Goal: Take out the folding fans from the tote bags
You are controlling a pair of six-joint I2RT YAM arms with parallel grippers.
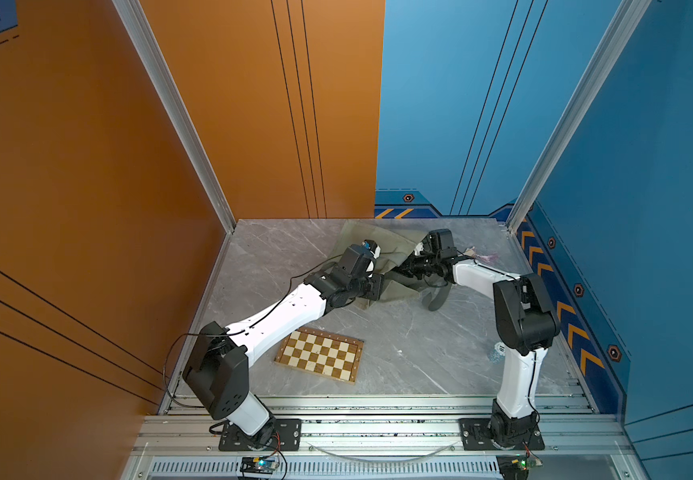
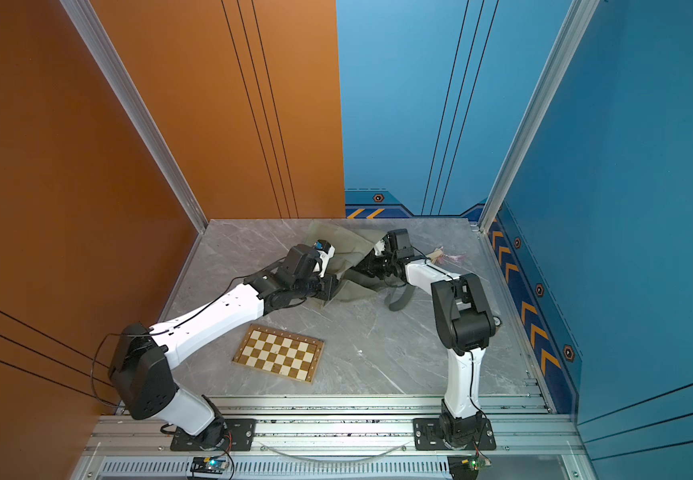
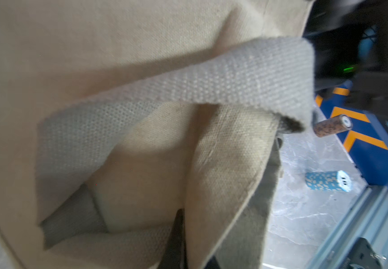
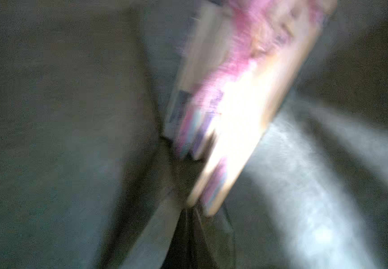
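The khaki tote bag lies crumpled at the back centre. My left gripper is at its front left; in the left wrist view, shut fingertips sit among canvas folds and a strap. My right gripper reaches into the bag from the right. In the right wrist view its fingers are shut, with nothing clearly between them, just below several folding fans with pale ribs and pink tassels inside the dim bag. The view is blurred. More pale fan pieces with pink tassels lie right of the bag.
A chessboard lies at the front left. A blue chip stack and a brown chip stack stand at the right edge, partly hidden by my right arm. The table's left and front middle are otherwise clear.
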